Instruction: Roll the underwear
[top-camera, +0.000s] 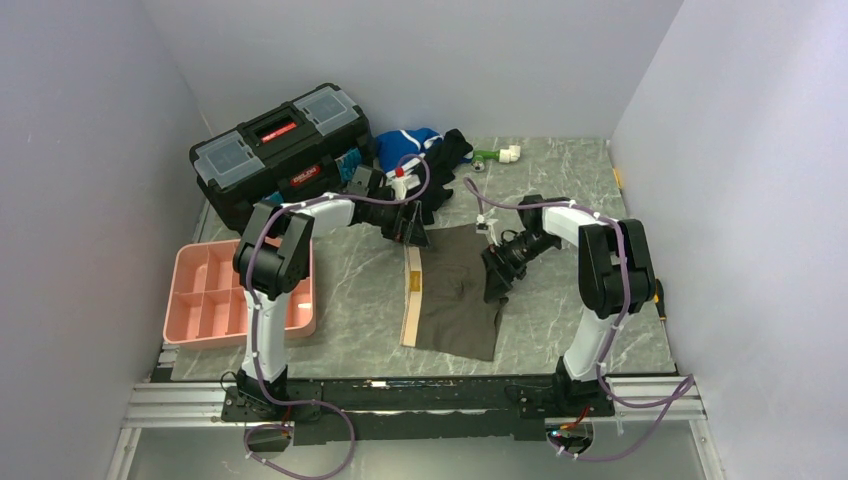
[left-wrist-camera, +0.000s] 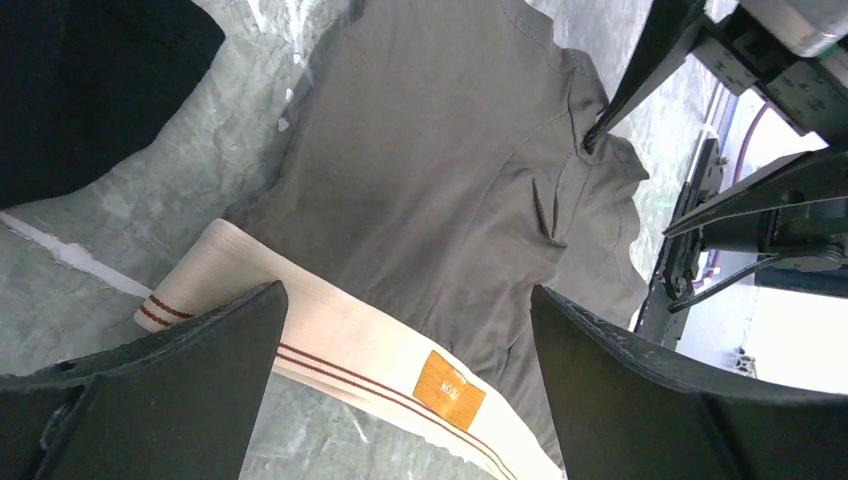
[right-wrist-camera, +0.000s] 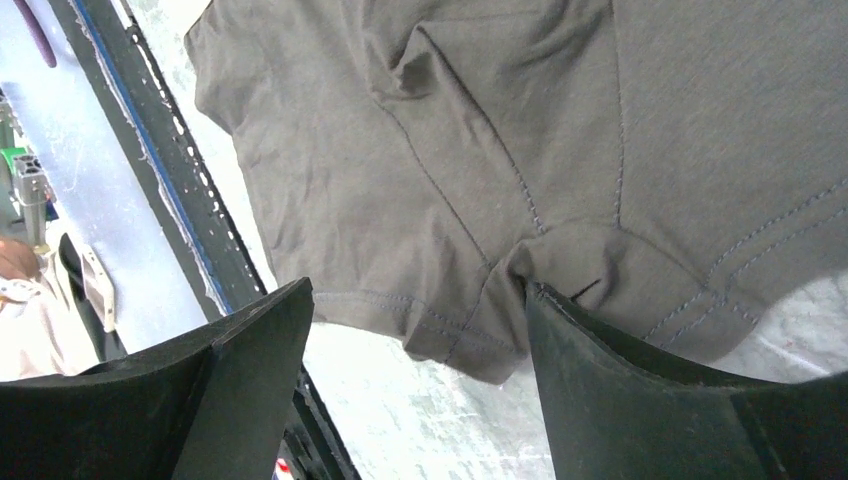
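Dark grey-brown underwear (top-camera: 455, 310) lies spread on the marbled table, its cream waistband (left-wrist-camera: 340, 335) with an orange label along the left side. Over the waistband's far end, my left gripper (top-camera: 413, 240) is open; its spread fingers (left-wrist-camera: 170, 390) hold nothing. My right gripper (top-camera: 493, 292) stands open at the underwear's right side. In the right wrist view, one fingertip (right-wrist-camera: 560, 320) meets a crumpled fold of the fabric (right-wrist-camera: 550, 270), the other lies beside the cloth's edge. Whether that first tip touches the table is hidden.
Left of the cloth stands a pink divided tray (top-camera: 308, 325). A black toolbox (top-camera: 255, 150) sits at the back left, with dark clothing (top-camera: 445, 160) and a green-and-white item (top-camera: 497, 155) behind. Bare table lies to the cloth's right.
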